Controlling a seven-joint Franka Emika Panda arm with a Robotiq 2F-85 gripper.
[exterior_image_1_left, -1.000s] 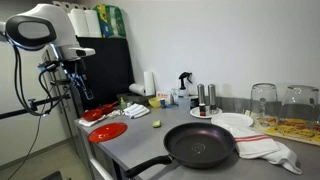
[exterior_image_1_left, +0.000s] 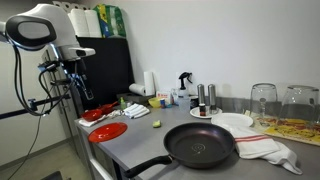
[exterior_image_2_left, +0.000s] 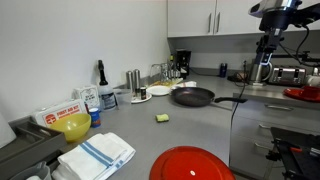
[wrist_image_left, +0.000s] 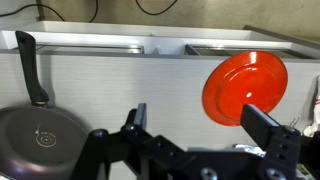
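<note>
Up at the left in exterior view 1, my gripper (exterior_image_1_left: 86, 88) hangs in the air over the counter's edge, clear of every object. Its two fingers stand wide apart in the wrist view, so the gripper is open with nothing between them. Below it to the right lies a round red plate or lid (wrist_image_left: 245, 84), flat on the counter. A black frying pan (wrist_image_left: 42, 138) lies right of centre, its handle pointing toward the counter's edge. Between pan and red disc, the counter is bare. A small yellow-green piece (exterior_image_2_left: 162, 118) lies farther back.
Behind the pan are a white plate (exterior_image_1_left: 234, 119), tall shakers (exterior_image_1_left: 201, 95) and a striped towel (exterior_image_1_left: 268, 148). Upturned glass jars (exterior_image_1_left: 264, 99) stand at the right. A yellow bowl (exterior_image_2_left: 72, 126) and folded cloth (exterior_image_2_left: 97, 155) sit on the other side.
</note>
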